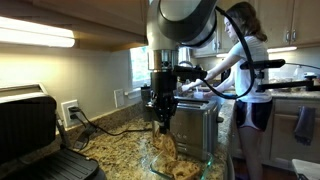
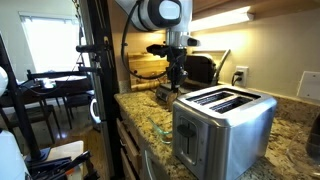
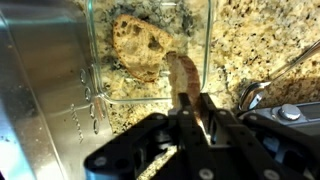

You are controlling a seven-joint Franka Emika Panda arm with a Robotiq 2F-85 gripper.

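My gripper is shut on a slice of bread (image 3: 183,78), which hangs on edge from the fingers. In exterior view 1 this slice shows below the gripper (image 1: 160,126), over the clear glass dish (image 1: 206,168). A second bread slice (image 3: 141,46) lies flat inside the dish, its brown crumb facing up. The silver toaster (image 2: 226,133) stands beside the dish, its top slots looking empty in exterior view 2. How far the held slice clears the dish is hard to tell.
A metal spoon (image 3: 272,82) lies on the speckled counter (image 3: 240,45) beside the dish. A black grill-like appliance (image 1: 58,162) stands at the near left. Cords run from the wall outlet (image 1: 71,112). A person (image 1: 252,75) stands in the background.
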